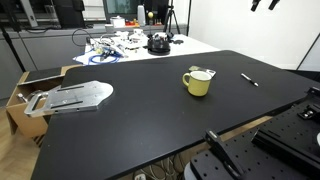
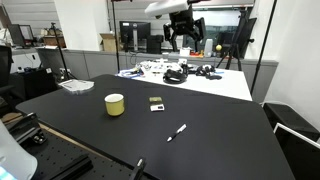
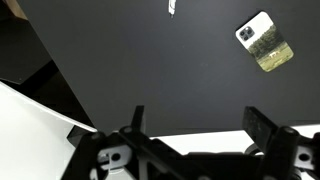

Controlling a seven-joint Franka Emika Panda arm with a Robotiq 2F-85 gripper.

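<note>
High over the table hangs my gripper, its two fingers wide apart with nothing between them. Its fingertips also show at the top right of exterior view 1 and its dark body (image 2: 178, 12) at the top of exterior view 2. Below it in the wrist view, to the right, lies a phone-like flat item (image 3: 265, 41), part white and part green-brown. A thin marker (image 2: 177, 132) lies on the table; only its end (image 3: 172, 8) shows at the wrist view's top edge. A yellow mug (image 1: 199, 84) stands upright on the table, outside the wrist view.
At the far left of the black table (image 1: 135, 120) lies a silver metal plate or tray (image 1: 72, 97). Behind the table, a white surface holds cables and tools (image 1: 115, 45). Much of the tabletop is bare.
</note>
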